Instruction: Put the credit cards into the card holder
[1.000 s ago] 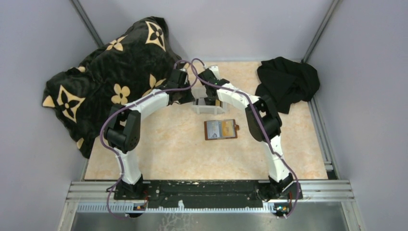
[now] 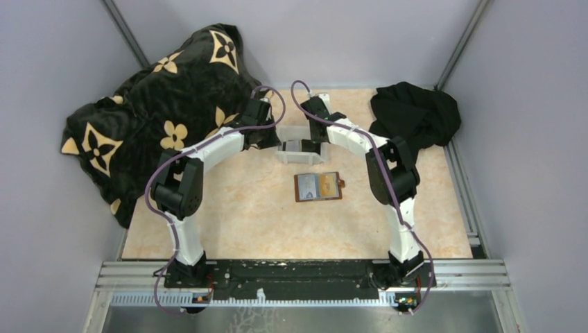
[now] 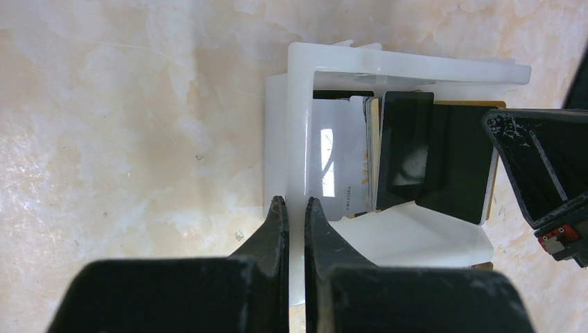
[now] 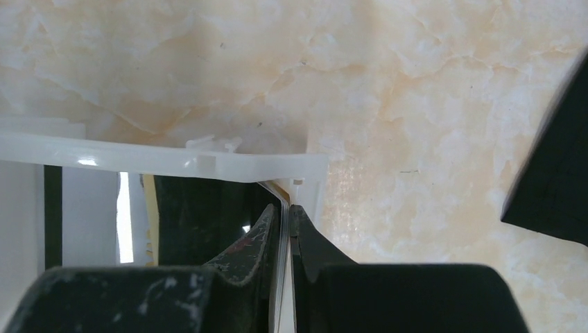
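Note:
A white plastic basket holds several credit cards: a grey one on the left and dark ones to the right. My left gripper is shut on the basket's left rim. At the opposite end, my right gripper is shut, with thin card edges showing between its fingers close to the basket's right wall. How many cards it pinches cannot be told. In front of the basket lies the open brown card holder, a grey-blue card and a yellow card showing in its two halves.
A black patterned cushion or blanket fills the left back, and a black cloth lies at the right back. The marbled table in front of the card holder is clear.
The right gripper has moved right across the basket to its right end. A dark card shows where the yellowish one was at that end. The left arm, basket and card holder stay put.

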